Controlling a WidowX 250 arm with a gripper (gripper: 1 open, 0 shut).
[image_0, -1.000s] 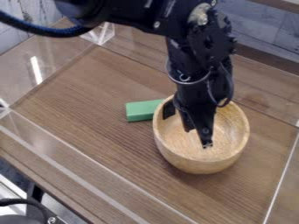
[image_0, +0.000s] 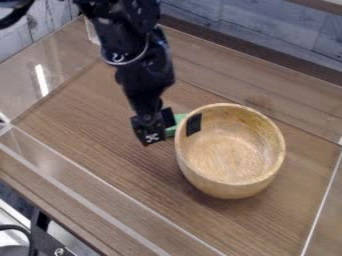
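The black gripper (image_0: 167, 127) is low over the table at the middle of the view, open, its fingers on either side of a green block (image_0: 175, 129) that it partly hides. A round light wooden bowl (image_0: 230, 170) sits just right of the block, with one finger near its left rim.
The wooden table (image_0: 94, 150) is clear to the left and at the front right. A pale plank wall (image_0: 254, 35) runs along the back. A black cable lies at the bottom left corner.
The gripper has moved left from over the bowl to over the green block. The bowl and block look to be in the same places.
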